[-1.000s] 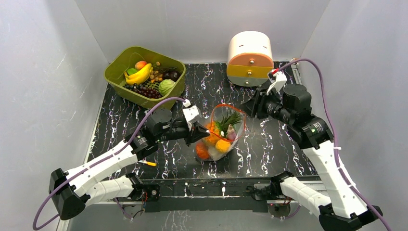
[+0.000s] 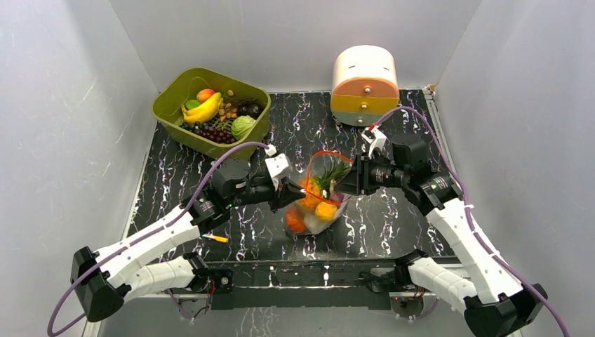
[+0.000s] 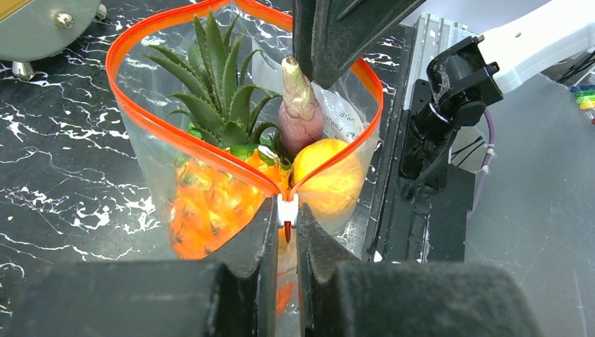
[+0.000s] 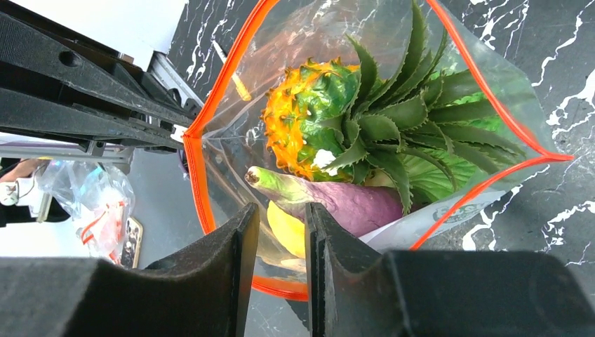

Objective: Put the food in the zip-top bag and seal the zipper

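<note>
A clear zip top bag [image 2: 319,219] with an orange zipper rim stands upright mid-table, its mouth wide apart. Inside it are a spiky orange-green fruit [image 4: 309,116], a leafy green plant top [image 4: 393,126], a purple eggplant-like piece [image 4: 344,203] and a yellow fruit [image 3: 328,175]. My left gripper is shut on the white zipper slider [image 3: 288,207] at one corner of the mouth. My right gripper hovers over the bag's opening with its fingers part open. Only clear space and bag contents beyond show between them.
At the back left sits a green basket [image 2: 161,105] of fruit and vegetables. A rounded drawer box [image 2: 365,70] stands at the back right. An orange-handled tool [image 2: 217,239] lies near the front left. Table right of the bag is bare.
My right gripper came left and slightly down from beside the bag's right rim to over its opening. The left arm and bag stayed in place.
</note>
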